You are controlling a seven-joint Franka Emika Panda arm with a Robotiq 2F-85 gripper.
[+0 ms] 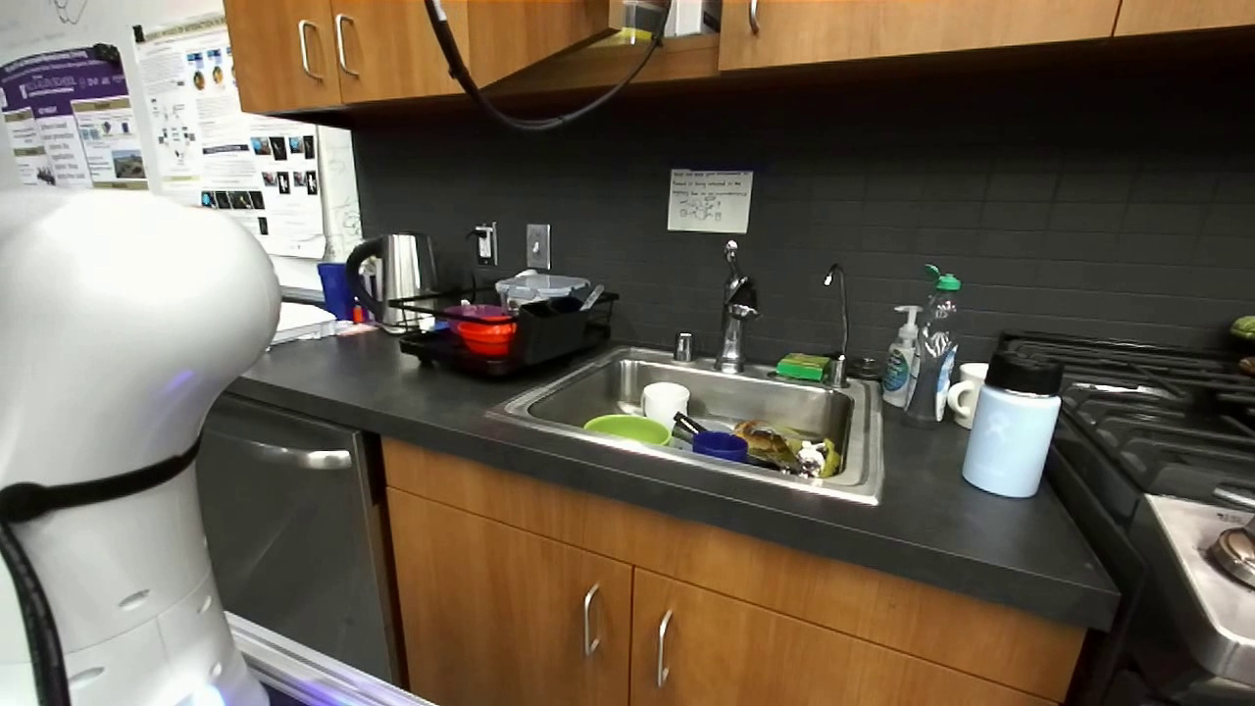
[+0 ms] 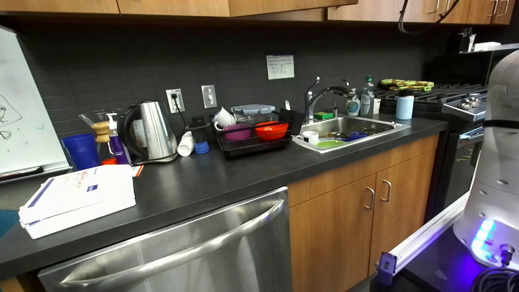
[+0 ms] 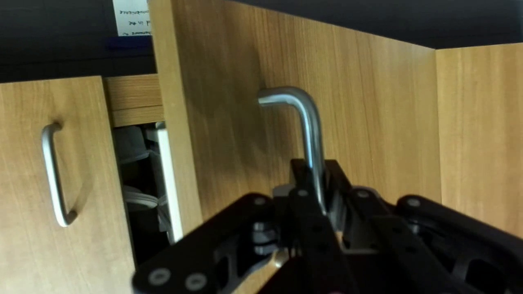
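The wooden upper cabinet door point(image 3: 230, 122) stands partly open in the wrist view, swung out from its frame. It also shows at the top of exterior view 1 as an angled door panel point(image 1: 535, 47). A bent metal handle point(image 3: 309, 125) sticks out from the door, and my gripper is shut on its lower part. The far end of the handle is hidden between the dark fingers. Neither exterior view shows the gripper.
Beside the open door, the neighbouring cabinet door point(image 3: 59, 196) is closed. Containers point(image 3: 135, 147) show in the dark gap between them. Below, the counter holds a dish rack point(image 1: 553, 335), a sink point(image 1: 865, 453) with dishes and a light blue bottle point(image 1: 1012, 441).
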